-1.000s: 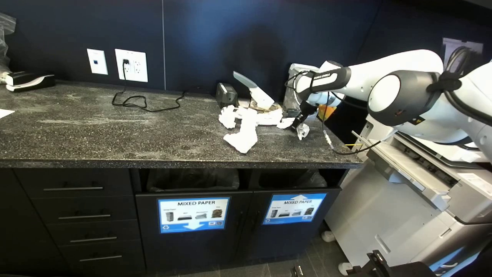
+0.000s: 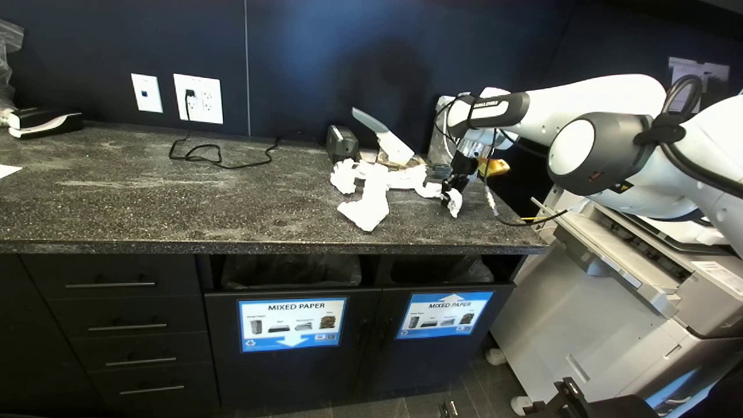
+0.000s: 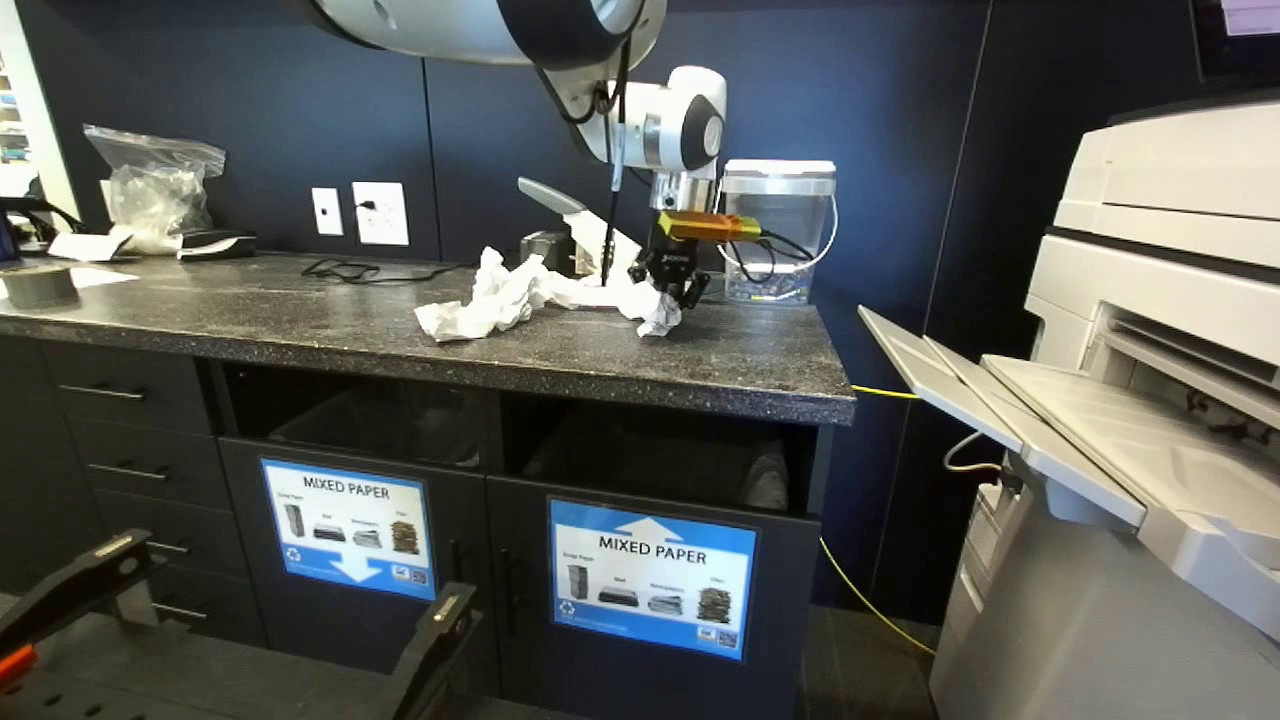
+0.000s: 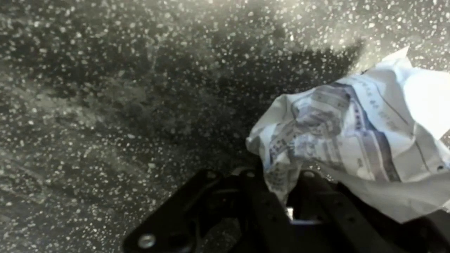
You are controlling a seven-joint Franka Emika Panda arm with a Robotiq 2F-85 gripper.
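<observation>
In the wrist view a crumpled sheet of printed paper [image 4: 358,130] is pinched at its lower left corner between the dark fingers of my gripper, which is shut on it. From outside, the gripper [image 2: 449,191] is low over the right part of the counter, with white paper [image 2: 454,202] showing beside its fingertips. More crumpled white paper [image 2: 372,202] lies to the left on the counter. The second exterior view shows the gripper [image 3: 672,286] pointing down, the paper [image 3: 659,312] below it, close to or touching the countertop.
A white and grey tool [image 2: 393,147] and a dark box [image 2: 342,144] stand behind the papers. A clear lidded bucket [image 3: 777,228] is behind the gripper. Open bins [image 3: 654,462] sit beneath the counter [image 3: 300,306]. The counter's left middle is mostly clear, apart from a cable [image 2: 223,164].
My gripper has tilted more upright and its wrist has shifted slightly. The paper at its fingertips has moved a little leftward and changed shape. The papers farther left look unmoved.
</observation>
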